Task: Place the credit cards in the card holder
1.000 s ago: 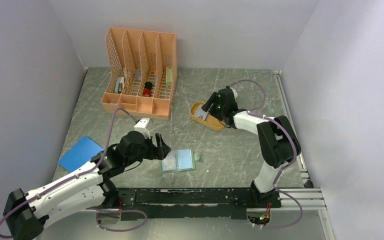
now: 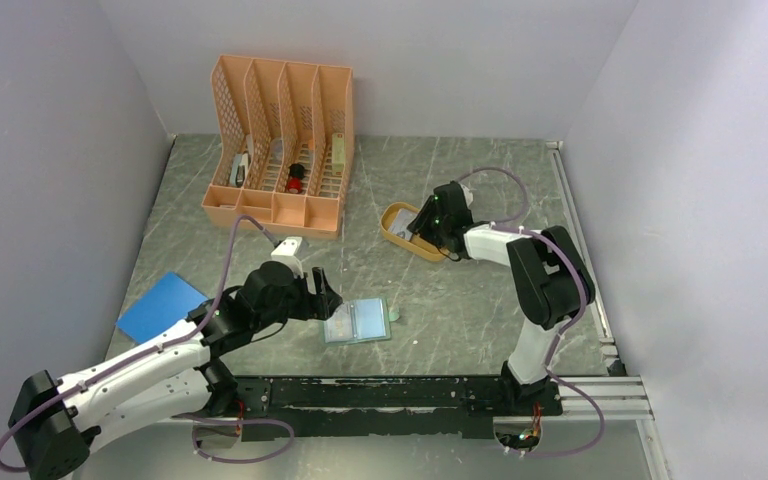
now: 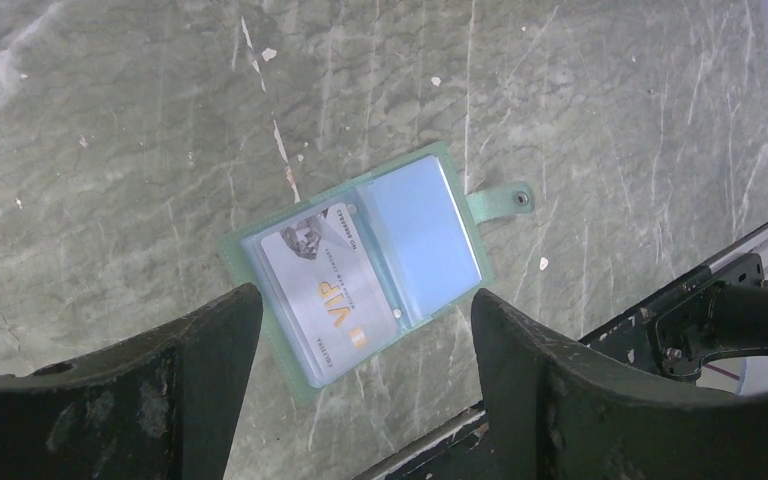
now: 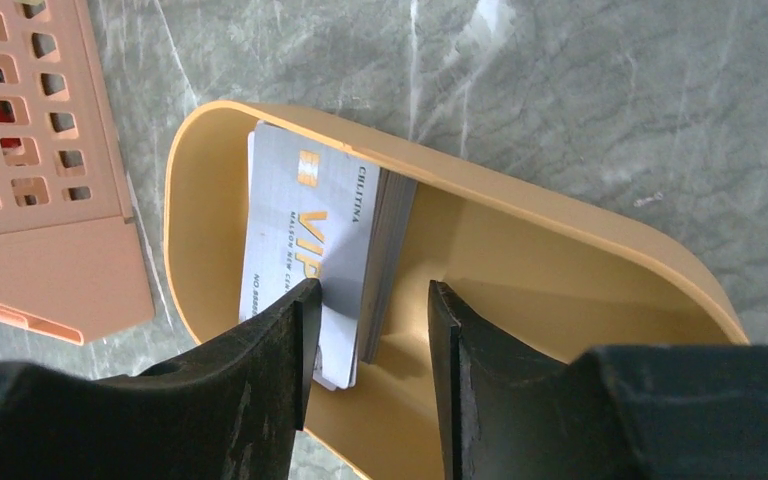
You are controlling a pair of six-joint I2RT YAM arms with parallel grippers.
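Note:
The card holder (image 3: 430, 235), pale green with clear pockets, lies unfolded on the table; its left pocket shows a VIP card (image 3: 330, 285), while the other shows only pale blue. My left gripper stands open above it. In the right wrist view, a stack of silver credit cards (image 4: 300, 210) leans in the left end of a tan tray (image 4: 560, 220). Over that tray my right gripper is part open. One fingertip (image 4: 305, 300) overlaps the cards' face and the other is over the bare tray floor; whether either touches a card cannot be told.
An orange divided rack (image 2: 315, 212) with small items stands at the back left. A blue sheet (image 2: 160, 307) lies at the left, partly behind the left arm. Table between tray and holder is clear.
My right gripper has shifted slightly down and left over the tray, and its fingers look closer together. The left arm, tray and card holder look still.

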